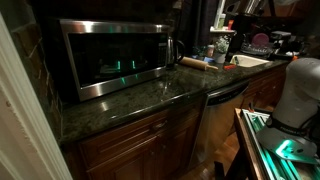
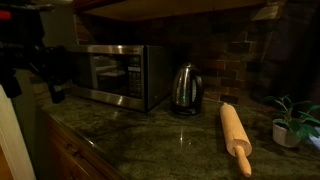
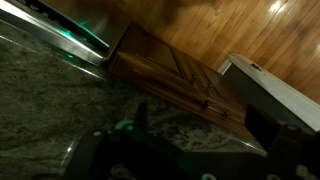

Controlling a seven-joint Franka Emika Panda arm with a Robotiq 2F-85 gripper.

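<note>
In exterior view 2 my gripper (image 2: 34, 90) hangs dark at the far left, in front of the microwave (image 2: 115, 75). Its two fingers appear spread apart, with nothing visible between them. The wrist view shows the same gripper as dark, blurry finger shapes, open above the counter edge. On the dark stone counter (image 2: 125, 140) stand a shiny steel kettle (image 2: 187, 88) and a wooden rolling pin (image 2: 236, 138), lying on its side. Both are clear of the gripper.
A potted plant (image 2: 291, 122) stands right of the rolling pin. Below the counter are wooden cabinets (image 1: 130, 142) and a dishwasher (image 1: 217, 125). The white arm base (image 1: 292, 125) is at the right. Bare counter lies in front of the microwave and kettle.
</note>
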